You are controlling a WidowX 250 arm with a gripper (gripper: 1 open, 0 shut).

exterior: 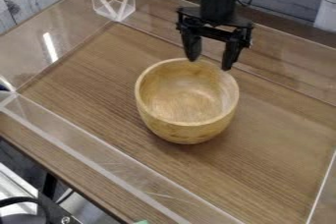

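A wooden bowl (pixel 186 105) stands empty near the middle of the table (pixel 98 90). My black gripper (pixel 210 53) hangs just above the bowl's back rim, its two fingers spread open with nothing visible between them.
A small clear folded plastic piece (pixel 114 2) is at the back left, and a white object (pixel 328 10) at the back right. Clear strips run along the table's edges. The table is free to the left and right of the bowl.
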